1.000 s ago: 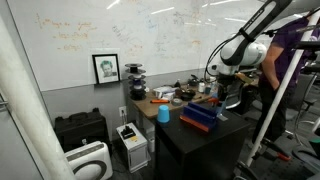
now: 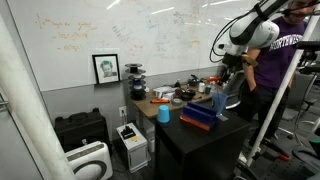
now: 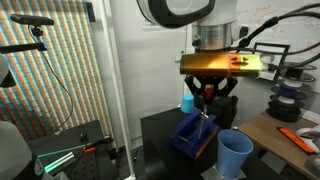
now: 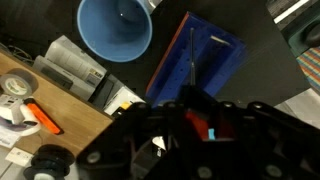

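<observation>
My gripper (image 3: 208, 92) is shut on a slim tool with a red handle (image 4: 201, 128) and a thin metal shaft (image 4: 192, 56), likely a screwdriver. Its shaft points down. In exterior view 2 the tool hangs over or in front of the blue bin (image 3: 183, 143); whether the tip touches it I cannot tell. From the wrist, the bin (image 4: 216, 66) lies beyond the shaft, with a blue cup (image 4: 113, 28) beside it. That cup (image 3: 235, 152) stands upright on the dark table in exterior view 2. My fingers partly hide the handle.
A lighter blue cup (image 2: 163, 115) stands at the far end of the dark table. A wooden bench (image 3: 285, 135) with tools and tape rolls runs alongside. A person in purple (image 2: 280, 50) stands behind the arm. Some dark tabletop (image 3: 155, 128) is free.
My arm has risen and shifted to the right in exterior view 1, away from the cup and bin. Both stay in place.
</observation>
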